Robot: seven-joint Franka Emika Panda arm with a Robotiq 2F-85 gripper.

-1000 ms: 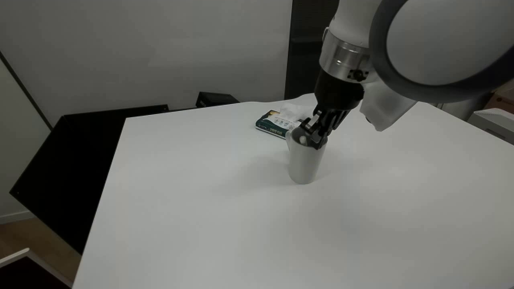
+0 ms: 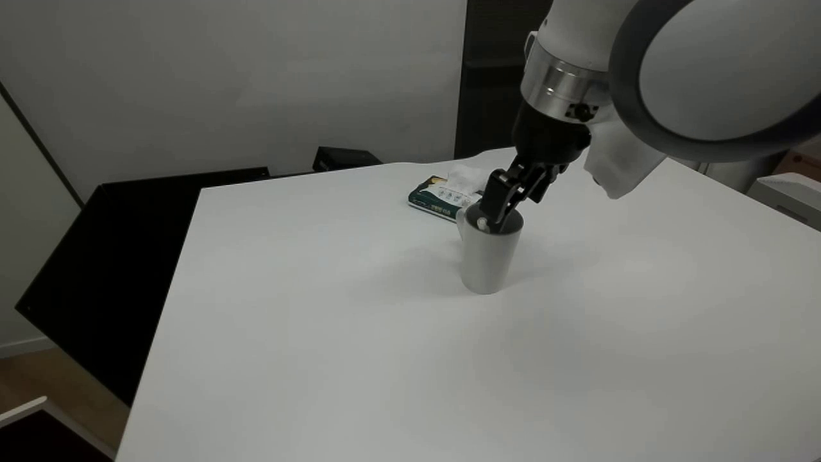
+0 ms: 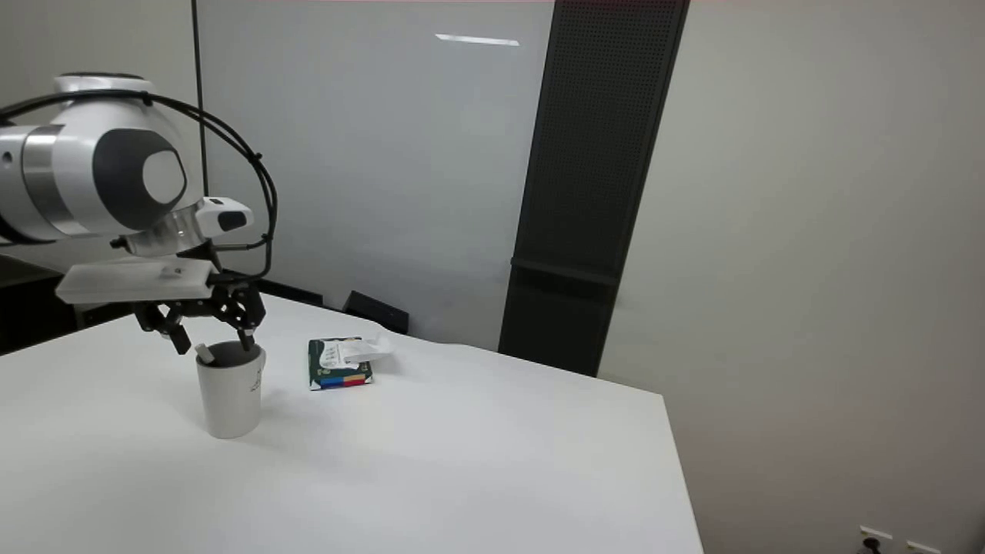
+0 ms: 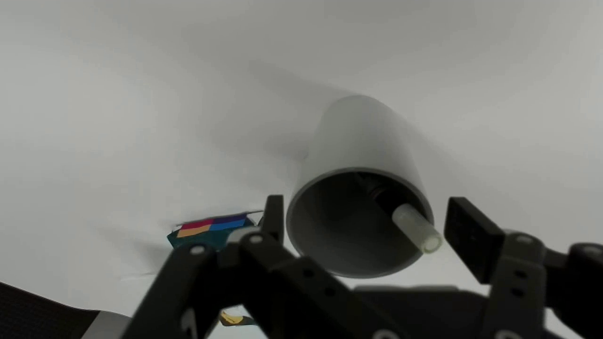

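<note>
A white cup (image 2: 486, 262) with a dark grey inside stands upright on the table. Leaning in it is a marker (image 4: 415, 226) with a pale end, which rests against the rim and pokes just past it in the wrist view. Over the cup's mouth is my gripper, its fingers apart, one to each side of the opening in the wrist view. Between the fingers I see no held object. In the second exterior view the gripper (image 3: 214, 346) hangs right above the cup (image 3: 231, 397), and the marker's pale end (image 3: 204, 354) shows at the rim.
Behind the cup lies a green tissue pack (image 2: 439, 196) with a white tissue sticking out, close to the gripper's side in the wrist view. The white table (image 2: 308, 346) is bare in front and to the left. A black box (image 2: 344, 158) sits beyond the far edge.
In exterior view 1, the arm has shifted slightly up and to the right, and the fingers appear wider apart. Neither the cup nor the tissue pack has visibly moved.
</note>
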